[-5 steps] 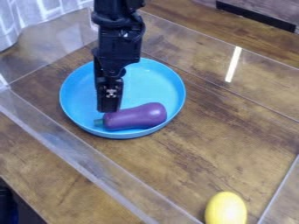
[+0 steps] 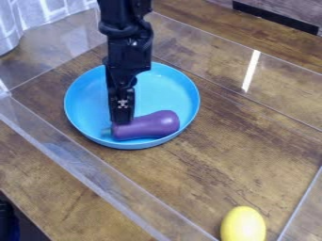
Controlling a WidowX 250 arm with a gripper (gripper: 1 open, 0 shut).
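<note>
A purple eggplant (image 2: 149, 125) lies inside a round blue plate (image 2: 176, 90), in its front half. The black gripper (image 2: 120, 104) reaches down over the left-middle of the plate, just above the eggplant's narrow neck and slightly right of its stem. Whether its fingers are open or shut is hard to make out.
A yellow lemon-like object (image 2: 243, 224) sits at the bottom right. The wooden table (image 2: 246, 122) is clear right of the plate. Transparent strips or edges run along the left and lower front, and a pale translucent object stands at the top left.
The gripper has shifted slightly right, toward the eggplant. The eggplant and plate look unmoved.
</note>
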